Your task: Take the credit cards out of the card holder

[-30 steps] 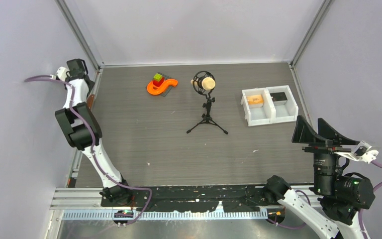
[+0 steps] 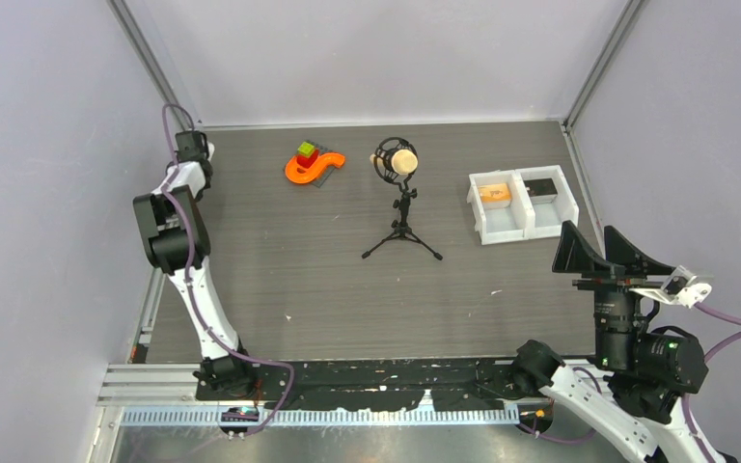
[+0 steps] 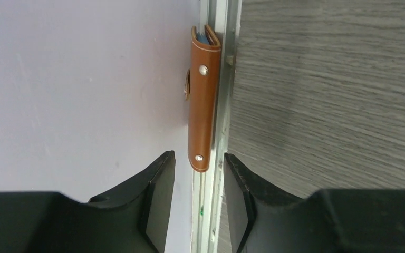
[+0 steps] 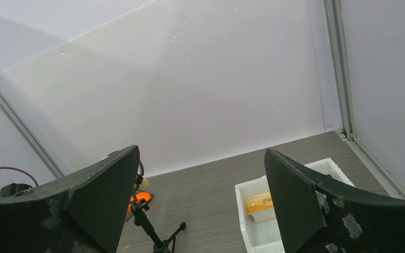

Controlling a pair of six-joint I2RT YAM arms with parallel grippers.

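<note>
A brown leather card holder (image 3: 202, 110) stands on edge on the metal rail by the left wall, as the left wrist view shows. Blue card edges (image 3: 202, 38) peek out of its far end. My left gripper is open, its fingertips to either side of the holder's near end, with nothing gripped. From above, the left arm hides the holder. Over the front right of the table, my right gripper hangs open and empty.
A black tripod (image 2: 401, 217) carrying a round cage stands mid-table. Behind it to the left lies an orange toy track (image 2: 315, 166). A white two-part tray (image 2: 482, 225) holding small boxes sits at the right. The table's front middle is clear.
My left gripper has swung to the right, covering the brown holder that showed beside it from above. The right gripper has shifted slightly left.
</note>
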